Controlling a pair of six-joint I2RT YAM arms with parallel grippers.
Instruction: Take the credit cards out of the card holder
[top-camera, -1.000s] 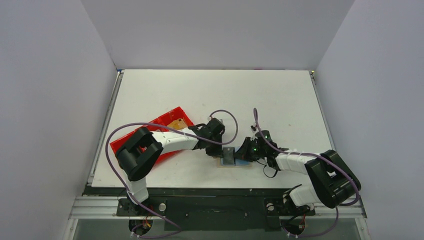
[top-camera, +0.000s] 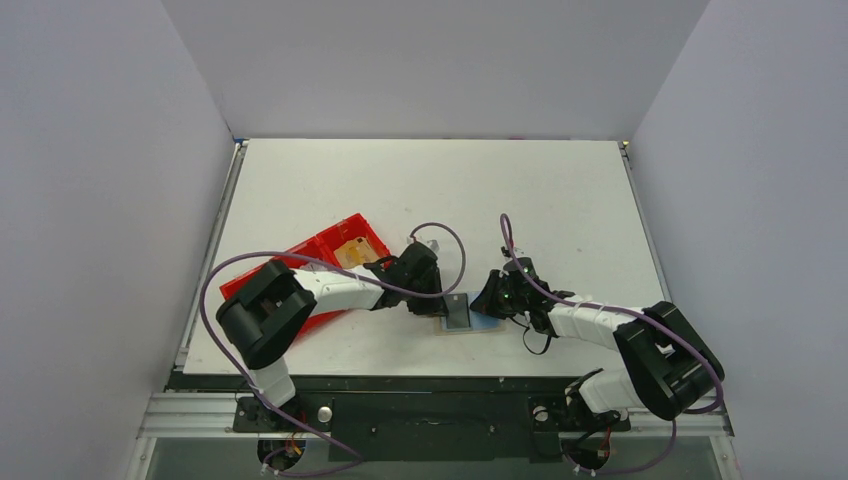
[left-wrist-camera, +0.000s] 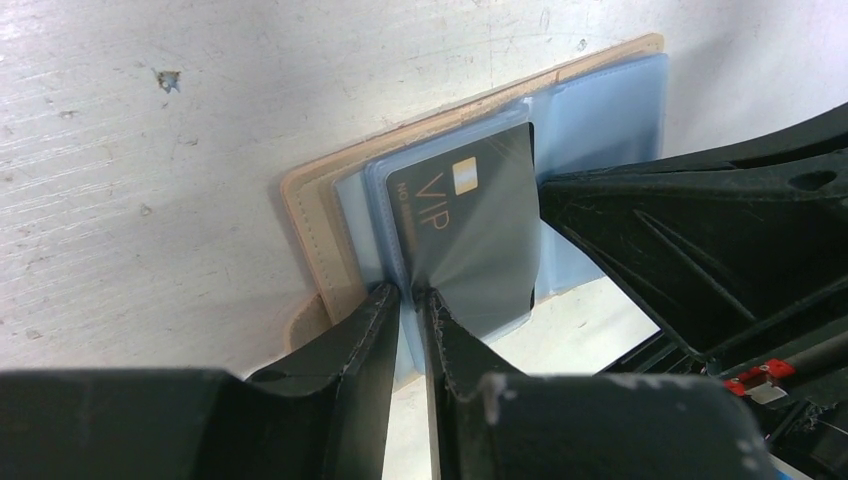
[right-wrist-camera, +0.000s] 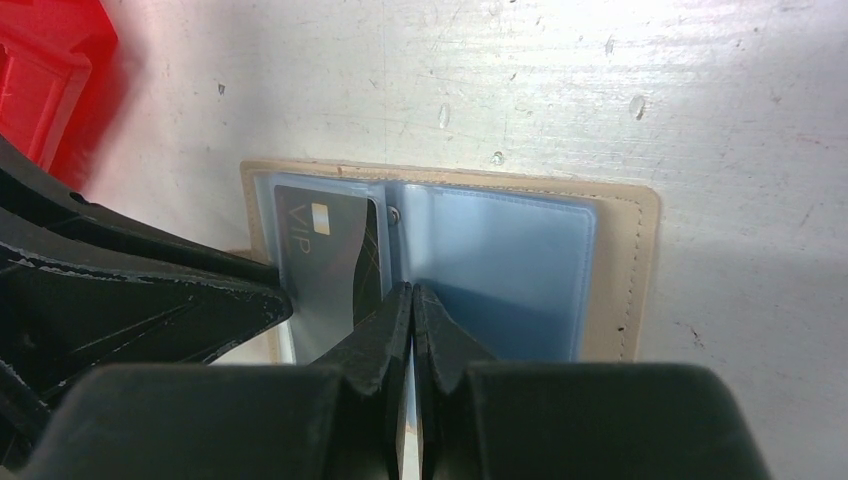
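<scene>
Lying open on the table is a card holder with a beige border (right-wrist-camera: 630, 270) and light blue inner panels (right-wrist-camera: 500, 250). A dark grey card (left-wrist-camera: 470, 215), marked VIP, sits in its pocket. My left gripper is shut at the card's outer side, with the pocket's pale blue edge showing by its fingertips; whether that edge is pinched, I cannot tell. Near the fold, my right gripper is shut against the blue panel, nothing visible between its fingers. Both grippers hide parts of the holder from above.
A red divided box (top-camera: 322, 245) stands at the left, close behind the left arm. The white table (top-camera: 480, 190) is clear at the back. The two grippers are close together over the holder.
My left gripper has shifted slightly left and toward the front edge over the holder. The right gripper has moved only very slightly. The holder appears to lie in the same place.
</scene>
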